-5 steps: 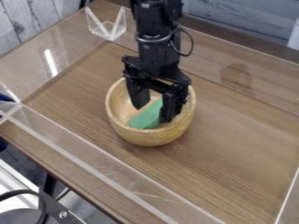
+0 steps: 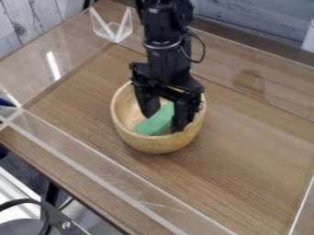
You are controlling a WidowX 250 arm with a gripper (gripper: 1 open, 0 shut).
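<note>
A round tan bowl (image 2: pixel 125 125) stands near the middle of the wooden table, with a green elongated object (image 2: pixel 156 123) inside it. The black gripper (image 2: pixel 164 106) hangs over the bowl from above, its fingers spread open on either side of the green object, low inside the rim. The fingertips are partly hard to make out against the dark shadows.
A clear plastic holder (image 2: pixel 110 23) sits at the back left. The wooden table (image 2: pixel 245 156) is bare to the right and left. Black cables lie past the table's edge at the lower left.
The gripper has shifted slightly and sits a little lower over the bowl. The bowl and green object look nearly unchanged.
</note>
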